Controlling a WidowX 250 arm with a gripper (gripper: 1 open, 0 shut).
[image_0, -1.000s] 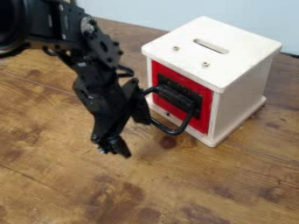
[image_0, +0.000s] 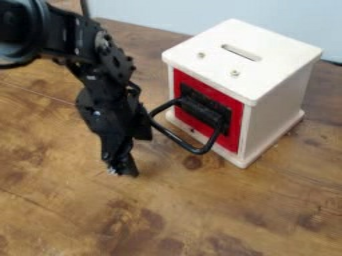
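Observation:
A cream wooden box (image_0: 267, 95) with a slot in its top stands at the upper right. Its red front panel (image_0: 194, 88) carries a black fitting with a looped black handle (image_0: 198, 150) sticking out. My black gripper (image_0: 120, 162) points down just left of the handle, low over the wooden table. Whether its fingers are open or shut is unclear in this dark view.
The wooden table (image_0: 201, 215) is bare in the foreground and at the left. A pale wall runs along the back, behind the box.
The gripper has shifted slightly left, a little farther from the handle. The box looks unmoved.

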